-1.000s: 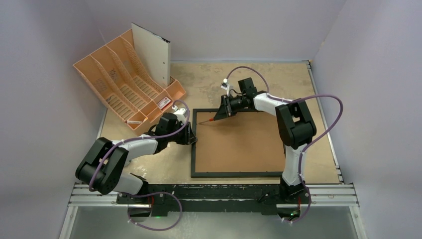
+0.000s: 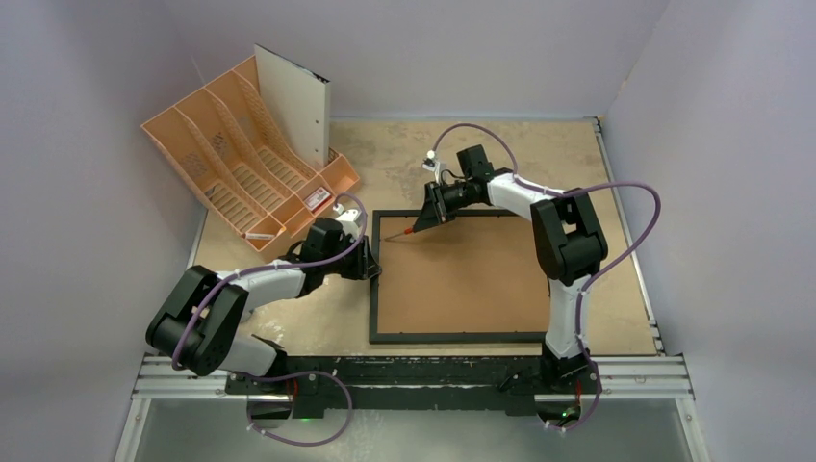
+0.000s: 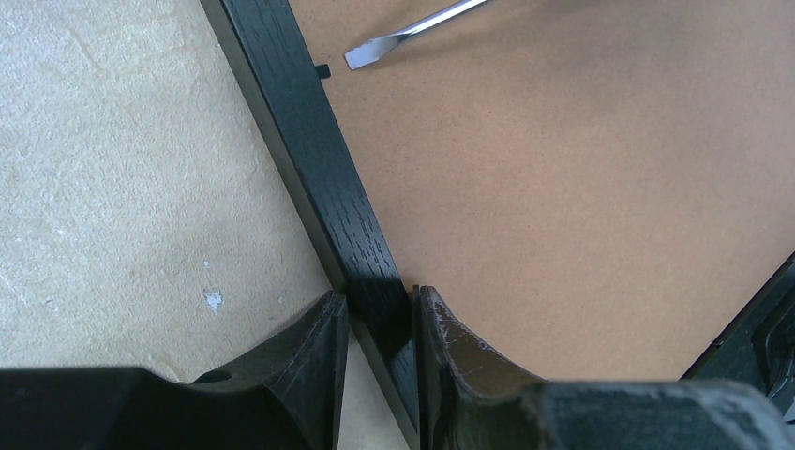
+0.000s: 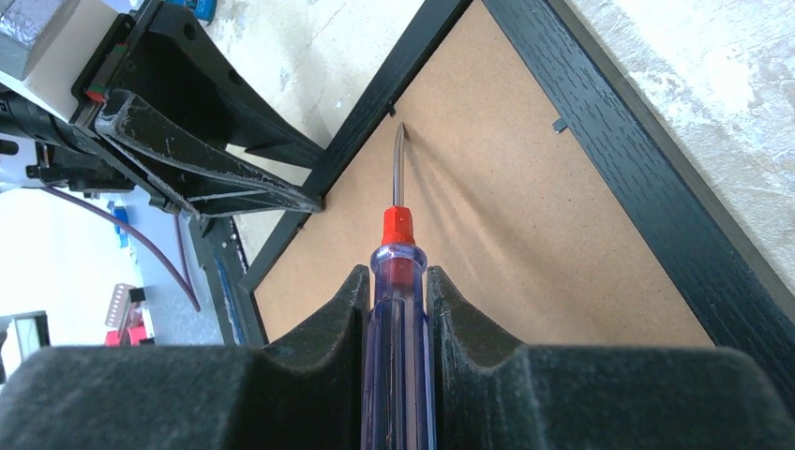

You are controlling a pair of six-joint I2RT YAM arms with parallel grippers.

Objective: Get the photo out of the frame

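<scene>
The black picture frame (image 2: 452, 338) lies back side up on the table, its brown backing board (image 2: 462, 279) facing me. My left gripper is shut on the frame's left bar (image 3: 328, 169), one finger on each side. A screwdriver (image 4: 398, 281) with a clear purple handle and red collar is held by its handle in my right gripper, which is shut on it. In the left wrist view its flat blade (image 3: 375, 52) is over the board, close beside a small dark tab (image 3: 322, 71) on the frame's inner edge. Another tab (image 4: 560, 125) shows on the adjoining bar.
An orange slotted rack (image 2: 236, 159) stands at the back left, with a white panel (image 2: 293, 106) upright in it. Purple cables loop from both arms. Bare table (image 2: 616, 279) lies right of the frame.
My right arm has shifted very slightly toward the back and left, the screwdriver tip staying near the frame's left bar. The left arm and frame look unmoved.
</scene>
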